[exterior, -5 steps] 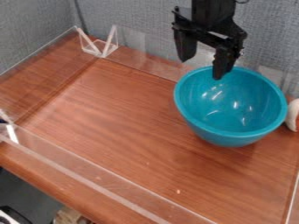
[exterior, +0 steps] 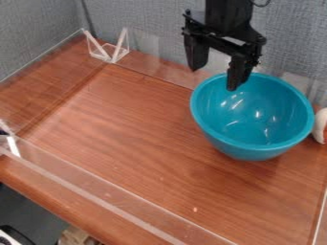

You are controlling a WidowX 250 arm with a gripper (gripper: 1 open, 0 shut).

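Note:
My black gripper (exterior: 215, 59) hangs at the top centre of the camera view, open, its fingers over the rear left rim of a large teal bowl (exterior: 250, 129). Nothing shows between the fingers. The bowl stands on the wooden table (exterior: 115, 144) at the right, and its inside looks empty.
A clear plastic brace (exterior: 105, 48) stands at the back left corner. A pale object (exterior: 319, 124) sits at the far right edge beside the bowl. The table's middle and left are clear. Grey walls bound the back and left.
My gripper has shifted very slightly to the left. The bowl has not visibly moved.

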